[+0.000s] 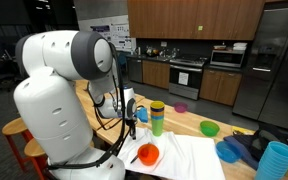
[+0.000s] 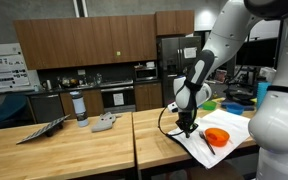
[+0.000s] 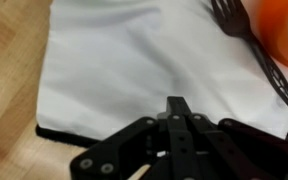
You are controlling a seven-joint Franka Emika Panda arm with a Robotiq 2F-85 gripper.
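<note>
My gripper is shut over a white cloth (image 3: 109, 75), and nothing shows between its fingers. In exterior view 2 the gripper (image 2: 188, 132) points down close above the cloth (image 2: 192, 148); whether it touches the fabric I cannot tell. A black fork (image 3: 252, 42) lies on the cloth towards the upper right of the wrist view. Beyond the fork, cut off by the right edge, sits an orange bowl (image 3: 277, 25) with something green and red inside. Exterior view 1 has the same bowl (image 1: 148, 154) on the cloth, right of the gripper (image 1: 131, 133).
A tall green and yellow cylinder (image 1: 157, 119) stands just behind the cloth. Further right are a green bowl (image 1: 209, 128), a blue bowl (image 1: 228, 151) and a large blue cup (image 1: 275, 161). Wooden tabletop (image 2: 59, 145) stretches away at the left of exterior view 2, with a flat dark object, a bottle and something grey on it.
</note>
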